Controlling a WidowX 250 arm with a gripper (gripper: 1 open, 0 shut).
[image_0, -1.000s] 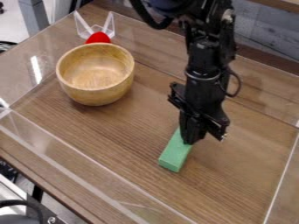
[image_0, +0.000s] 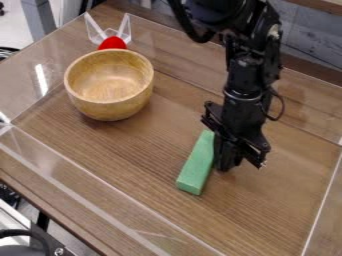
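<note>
My gripper (image_0: 225, 152) is low over the wooden table at centre right, its dark fingers down at the upper end of a green block (image_0: 197, 168). The block lies lengthwise toward the front, and its far end is partly hidden by the gripper. I cannot make out anything held between the fingers.
A large tan bowl (image_0: 110, 81) stands at the upper left. Behind it are a red object (image_0: 111, 43) and a white piece with two prongs. The table (image_0: 94, 170) is clear at the front left and along the right side.
The arm has shifted slightly over the last second, and the green block sits a little further left and more upright in the view.
</note>
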